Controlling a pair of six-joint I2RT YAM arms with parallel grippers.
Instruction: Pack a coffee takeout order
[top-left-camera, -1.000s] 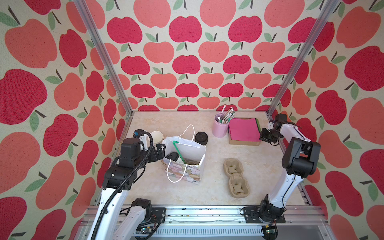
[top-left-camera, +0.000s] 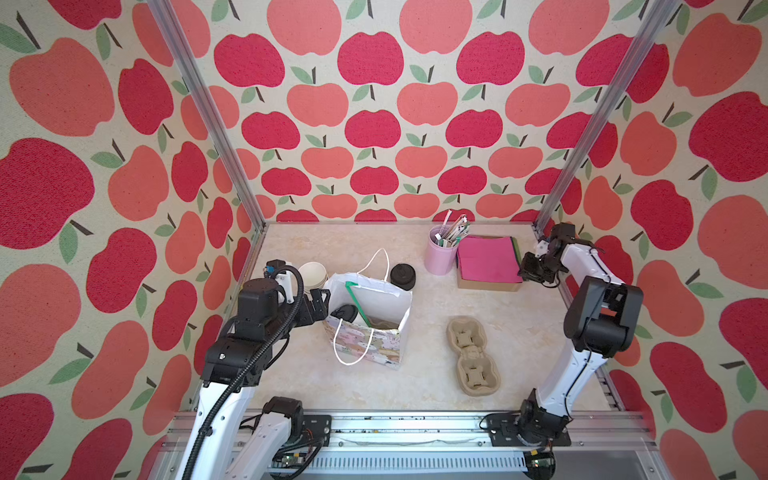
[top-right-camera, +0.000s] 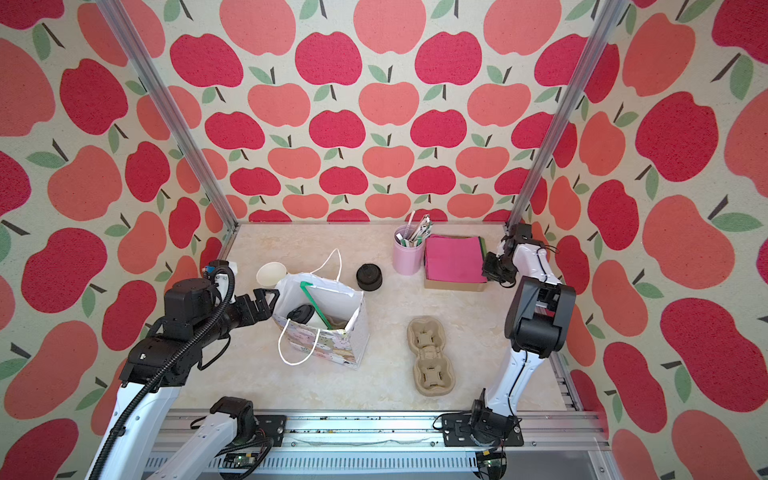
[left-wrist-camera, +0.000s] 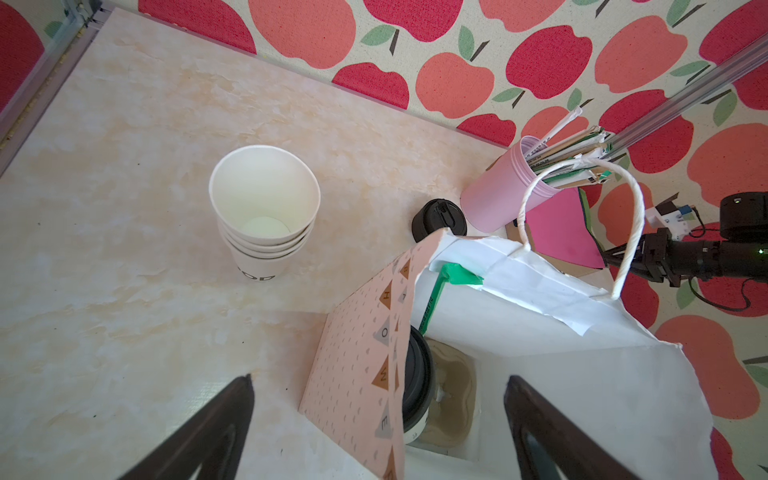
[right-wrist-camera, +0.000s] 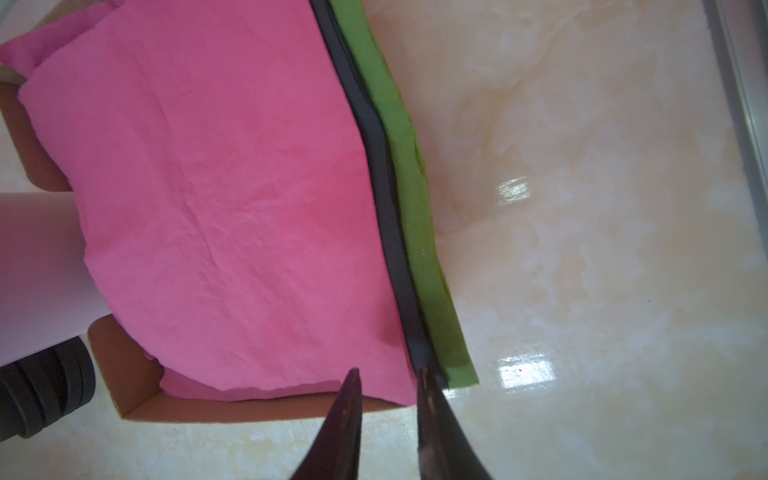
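Note:
A floral paper bag (top-left-camera: 372, 342) stands upright on the left side of the table. Inside it are a black-lidded cup (left-wrist-camera: 417, 376), a green stirrer (left-wrist-camera: 433, 301) and a brown carrier (left-wrist-camera: 456, 384). My left gripper hovers by the bag's left rim, fingers wide apart and empty. At the back right, pink napkins (right-wrist-camera: 232, 208) lie in a cardboard box (right-wrist-camera: 128, 364), with black and green ones (right-wrist-camera: 424, 232) along their right edge. My right gripper is over the box's near right corner, fingers slightly apart at the napkin corner; nothing is clearly held.
Stacked white cups (left-wrist-camera: 260, 208) stand behind the bag's left side. Black lids (top-left-camera: 403, 277) and a pink holder (top-left-camera: 439, 257) of wrapped stirrers lie between bag and box. A two-cup carrier (top-left-camera: 473, 356) rests at front right. Table between bag and carrier is clear.
The right arm has shifted only very slightly, staying at the napkin box corner. The left arm, bag and other objects look essentially the same.

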